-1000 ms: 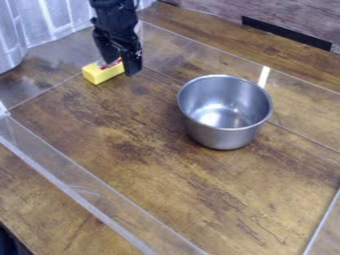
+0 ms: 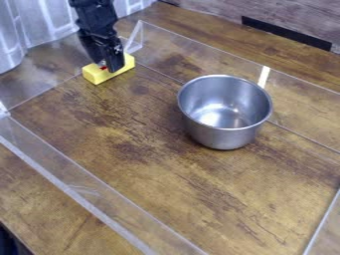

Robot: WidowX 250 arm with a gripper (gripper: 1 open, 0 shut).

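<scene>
My black gripper is at the top left of the camera view, lowered over a yellow block with some red showing on its top. The gripper is open, its fingertips at or just above the block; whether they touch it I cannot tell. A steel pot stands upright to the right, apart from the block.
The wooden table is bare across its front and middle. Clear walls or panels run along the left and right edges, and a crumpled silvery covering lies at the back left.
My gripper has moved left and a little down onto the yellow block over the last second. The pot has not moved.
</scene>
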